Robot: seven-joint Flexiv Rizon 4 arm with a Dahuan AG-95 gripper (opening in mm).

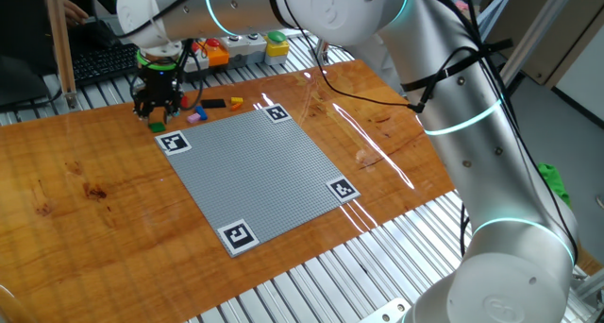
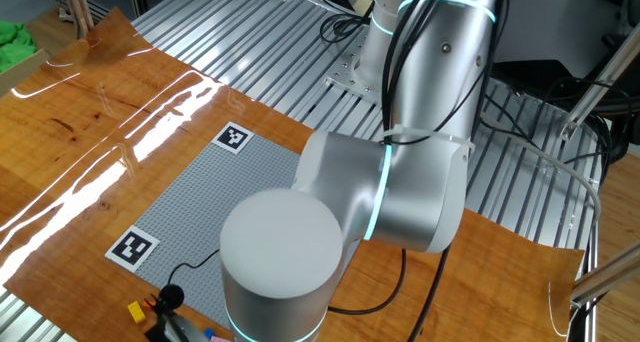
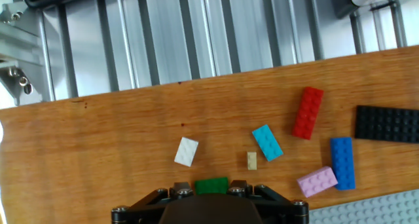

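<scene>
A green brick point(image 1: 157, 127) lies on the wooden table just off the marked corner of the grey baseplate point(image 1: 255, 172). Directly above it is my gripper point(image 1: 158, 117), pointing down, its fingers apart with the green brick showing between them. In the wrist view the green brick point(image 3: 211, 185) appears between the two black fingers of the gripper, its near part hidden by the gripper body. Whether the fingers touch it cannot be made out. Ahead lie a white brick point(image 3: 186, 151), a small tan brick point(image 3: 252, 160) and a light-blue brick point(image 3: 268, 143).
Right of the gripper are a pink brick point(image 3: 317, 181), a blue brick point(image 3: 342, 163), a red brick point(image 3: 308, 112) and a black brick point(image 3: 387, 124). A yellow brick point(image 2: 137, 312) sits near the plate. Button boxes point(image 1: 245, 47) and a keyboard point(image 1: 104, 64) stand behind; the left table is clear.
</scene>
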